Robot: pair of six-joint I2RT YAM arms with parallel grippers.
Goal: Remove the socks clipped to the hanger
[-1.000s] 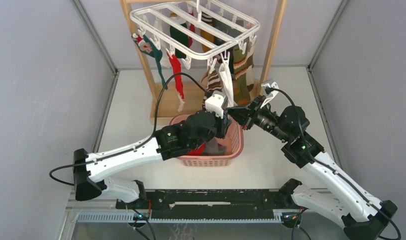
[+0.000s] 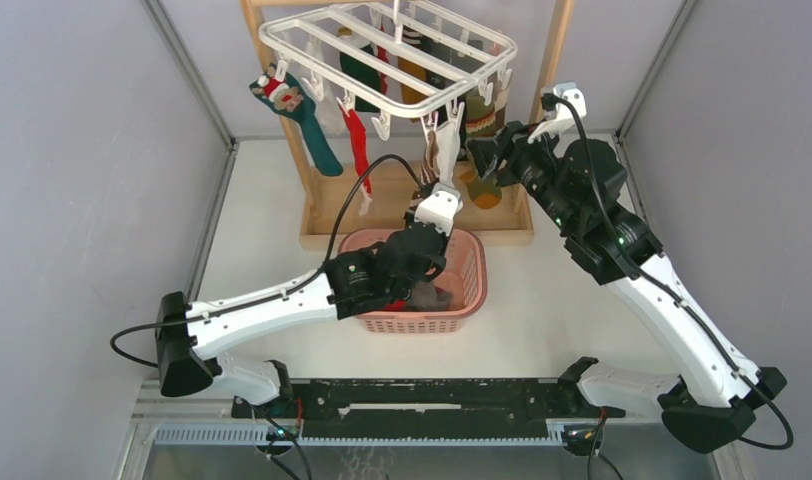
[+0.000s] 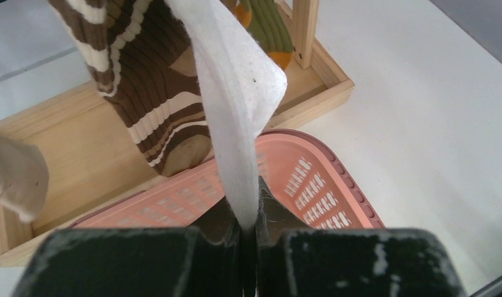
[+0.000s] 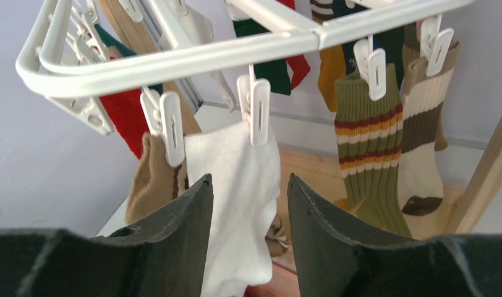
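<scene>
A white sock (image 4: 236,179) hangs from a clip (image 4: 259,111) on the white hanger (image 4: 193,60). My left gripper is shut on the lower end of that white sock (image 3: 227,111), above the basket. My right gripper is part open, facing the sock below its clip; nothing is clamped between its fingers. A brown striped sock (image 3: 165,80) hangs beside the white one. A green striped sock (image 4: 369,136) and a beige-brown sock (image 4: 425,124) hang further right. A teal Santa sock (image 2: 307,115) and a red sock (image 2: 357,145) hang at the hanger's left.
Beneath the left gripper stands a pink basket (image 2: 469,275) with grey and red cloth inside. The hanger's wooden stand (image 2: 317,218) rises behind it, its right post (image 4: 489,167) near the right gripper. White table (image 2: 572,300) lies bare at the right.
My right gripper has moved away from the left one, up and towards the hanger's front clips. The left gripper has shifted slightly right, still holding the white sock. Hanging socks sway.
</scene>
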